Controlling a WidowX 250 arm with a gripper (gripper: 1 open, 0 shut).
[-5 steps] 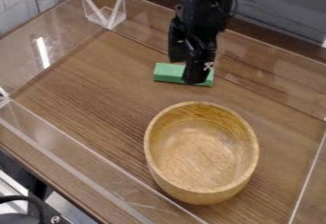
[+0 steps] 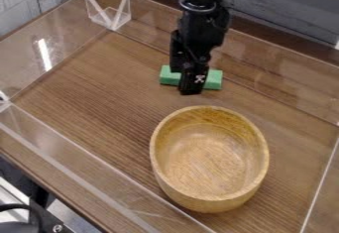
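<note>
My black gripper [image 2: 188, 76] is low over a green block [image 2: 169, 76] in the upper middle of the camera view, open, its fingers reaching down around the block's middle. The block lies flat on the wooden table, partly hidden behind the fingers. Whether the fingers touch it is not clear.
A large tan bowl [image 2: 209, 182] stands below the block, toward the front. A clear plastic piece [image 2: 109, 14] is at the back left. The table [image 2: 86, 118] is clear to the left and right of the block.
The gripper has moved slightly left and down onto the block. The block and bowl look unmoved.
</note>
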